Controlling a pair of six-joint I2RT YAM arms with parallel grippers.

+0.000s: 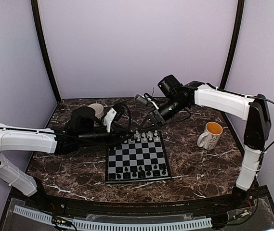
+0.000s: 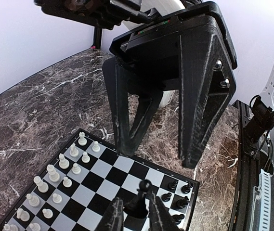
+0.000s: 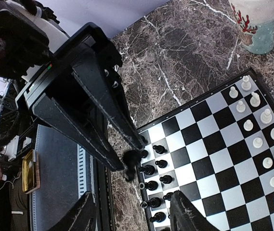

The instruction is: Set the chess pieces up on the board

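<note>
The chess board (image 1: 139,159) lies on the dark marble table. White pieces (image 2: 53,174) line its far side, and black pieces (image 3: 152,185) stand along the near side. My left gripper is over the board, part open, with a black chess piece (image 2: 145,185) that shows between its fingertips in the left wrist view. The right wrist view shows the same piece, blurred and dark, at the left fingertips. Facing it, my right gripper stands open just above, with nothing between its fingers. From the top view, the arms hide the piece and part of the white rows.
An orange-lined mug (image 1: 211,135) stands to the right of the board. A white cup (image 1: 97,109) is behind the left arm at the back. The middle squares of the board are empty, and bare table surrounds it.
</note>
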